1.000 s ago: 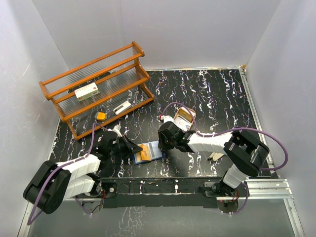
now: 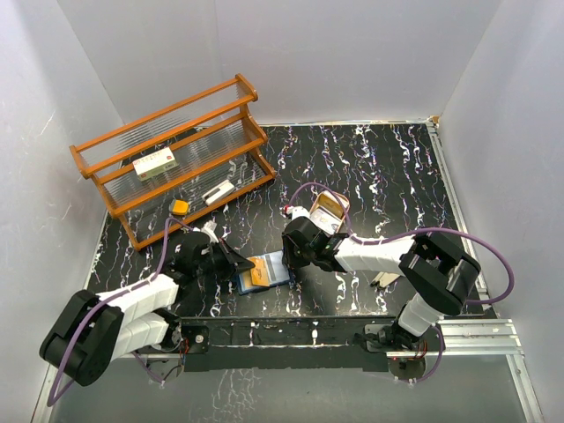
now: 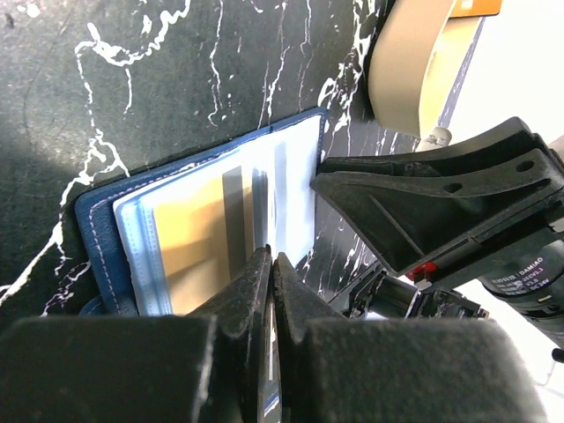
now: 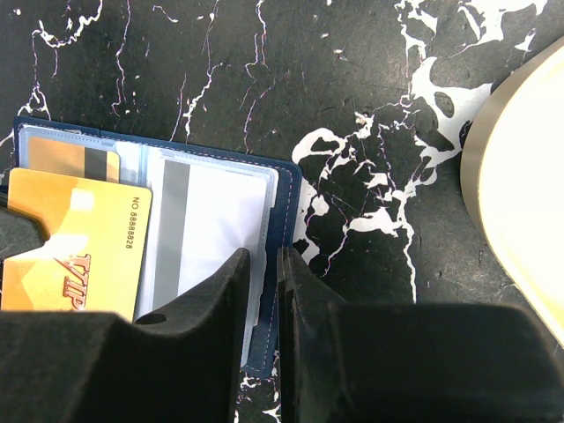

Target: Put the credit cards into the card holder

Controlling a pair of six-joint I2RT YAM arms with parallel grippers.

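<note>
The open blue card holder point(image 4: 282, 211) lies flat at the front middle, white card sleeves inside. An orange card point(image 4: 75, 238) sits over its left part, with my left gripper at it; the left fingers are shut, and whether the card is between them is unclear. My right gripper is at the holder's right edge, fingertips close together on the clear sleeve and blue border, a narrow gap between them. No card shows between the right fingers.
A wooden rack point(image 2: 172, 154) with small boxes stands at the back left. A beige tray point(image 2: 328, 211) with white contents sits just behind the right gripper. The back right of the table is clear.
My left arm has shifted very slightly near the holder. The right arm looks unchanged in the top view.
</note>
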